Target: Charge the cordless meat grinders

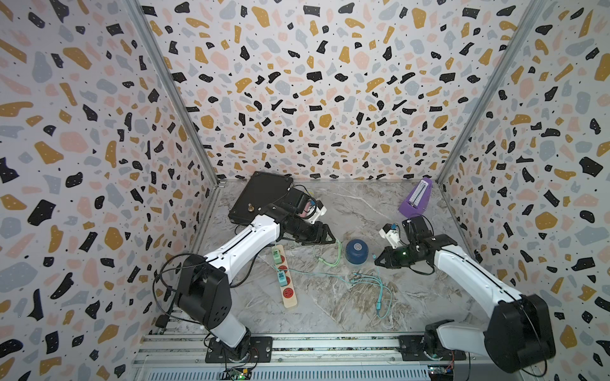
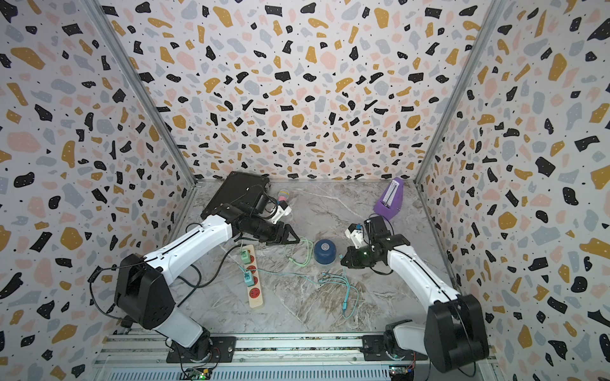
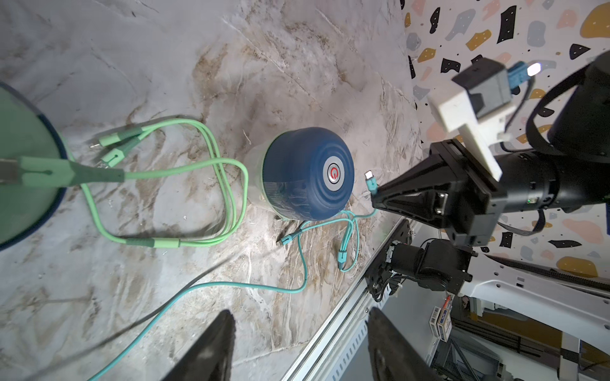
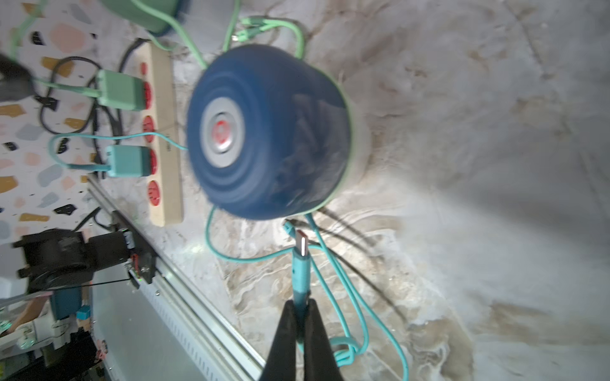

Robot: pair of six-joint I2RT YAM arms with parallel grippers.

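Observation:
A blue-topped grinder [image 1: 356,251] with a red power symbol stands upright on the marble table. Beside it, my right gripper is shut on a teal cable plug [image 4: 301,273]; the metal tip points free of the grinder. At the left edge of the left wrist view is a green round body with a dark blue rim [image 3: 25,209], apparently a second grinder. A green plug [image 3: 47,171] lies across it; whether it is inserted cannot be told. My left gripper is open, its fingers [image 3: 213,349] apart and empty, left of the blue grinder.
A power strip [image 1: 289,296] holds a green charger [image 4: 120,90] and a teal charger [image 4: 129,160]. Loose teal cable [image 1: 375,279] and green cable ends [image 3: 120,143] lie on the table. A black case [image 1: 260,197] and a purple metronome [image 1: 416,198] stand behind.

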